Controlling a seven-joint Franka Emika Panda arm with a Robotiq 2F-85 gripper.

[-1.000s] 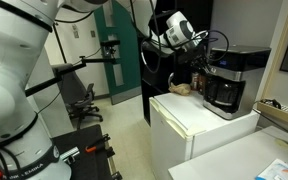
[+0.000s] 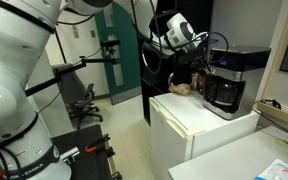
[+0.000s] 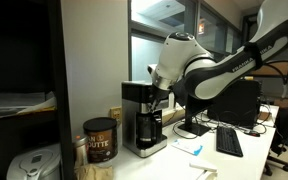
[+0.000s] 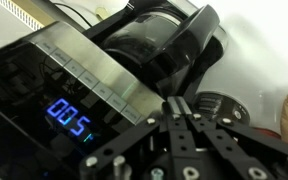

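Observation:
A black and steel coffee maker (image 2: 225,80) stands on the white counter (image 2: 199,118). In the wrist view its slanted button panel (image 4: 89,82) and blue-lit display (image 4: 69,118) fill the left side, with the dark glass carafe (image 4: 144,40) at the top. My gripper is shut, and nothing shows between its fingers. It points down close to the machine's front, near the carafe handle (image 4: 192,38); whether it touches cannot be made out. In the second exterior view the gripper (image 3: 161,102) hangs before the coffee maker (image 3: 138,118), its tips small and dark.
A dark canister (image 3: 101,139) stands beside the coffee maker, with a jar (image 3: 81,150) at its left. White items (image 3: 191,148) lie on the counter to the right, and a keyboard (image 3: 228,140) sits farther right. The front of the counter is mostly clear.

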